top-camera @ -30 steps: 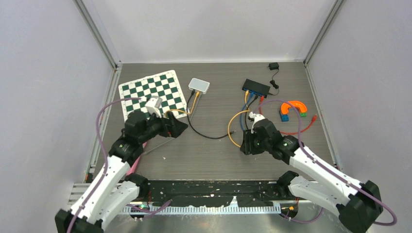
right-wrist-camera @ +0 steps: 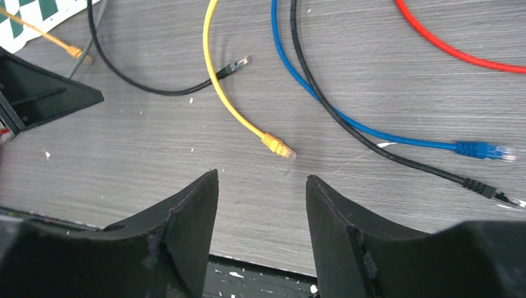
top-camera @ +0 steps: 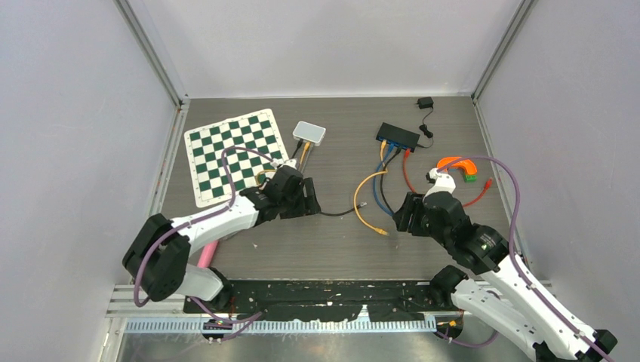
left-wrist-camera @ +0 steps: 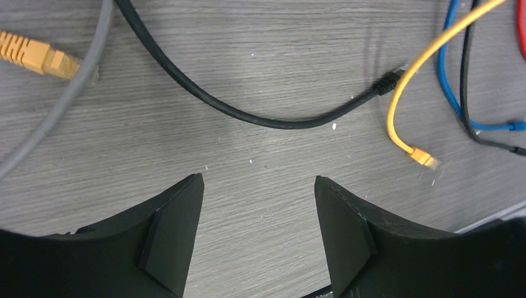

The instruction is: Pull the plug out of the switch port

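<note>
At the back of the table sits the black switch (top-camera: 398, 136), with yellow, blue, black and red cables plugged into its front. The yellow cable's free plug (right-wrist-camera: 277, 146) lies on the table, as do the loose blue plug (right-wrist-camera: 484, 151) and black plug (right-wrist-camera: 492, 192). My right gripper hangs over the table in front of these cables, its fingers apart and nothing between them. On the left, my left gripper also stands open over bare wood. Ahead of it a black cable (left-wrist-camera: 273, 123) ends in a plug (left-wrist-camera: 389, 82) beside the yellow cable.
A white box (top-camera: 309, 133) with black and yellow cables stands back left, beside a checkered board (top-camera: 234, 151). An orange arch (top-camera: 457, 167) and a green block (top-camera: 470, 179) lie on the right. The table's front middle (top-camera: 332, 253) is clear.
My left gripper has moved right, away from the board toward the black cable. The right gripper has shifted right, uncovering the yellow plug.
</note>
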